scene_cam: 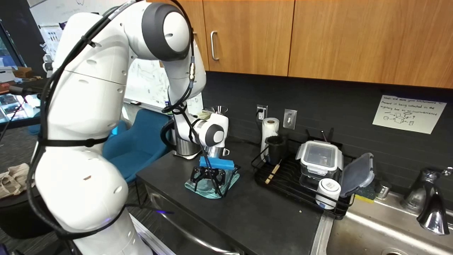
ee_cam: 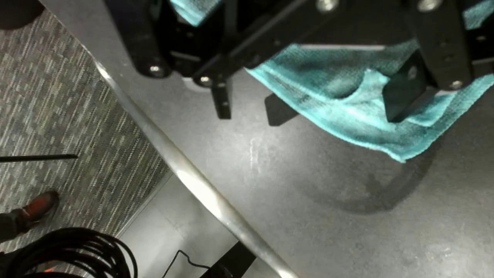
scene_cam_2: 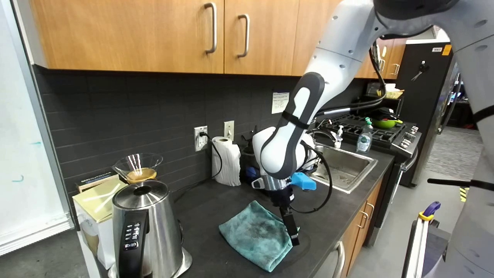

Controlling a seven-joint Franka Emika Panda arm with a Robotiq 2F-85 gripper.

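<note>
A teal cloth (scene_cam: 204, 192) lies loosely folded on the dark counter, spread nearly flat in exterior view 2 (scene_cam_2: 252, 234). My gripper (scene_cam: 208, 183) points down over it, its fingers parted. In the wrist view the gripper spans the cloth's edge: one finger (ee_cam: 222, 99) is over bare counter, the other (ee_cam: 405, 90) over the teal fabric (ee_cam: 370, 132). Nothing is held between them. Whether either fingertip touches the cloth or counter cannot be told. The gripper body hides part of the cloth.
A steel kettle (scene_cam_2: 148, 227) stands beyond the cloth. A black dish rack (scene_cam: 293, 180) holds containers and a white cup (scene_cam: 327, 191), with the sink (scene_cam: 365, 229) past it. Bare counter (scene_cam: 263, 214) lies between cloth and rack. The counter's front edge is close.
</note>
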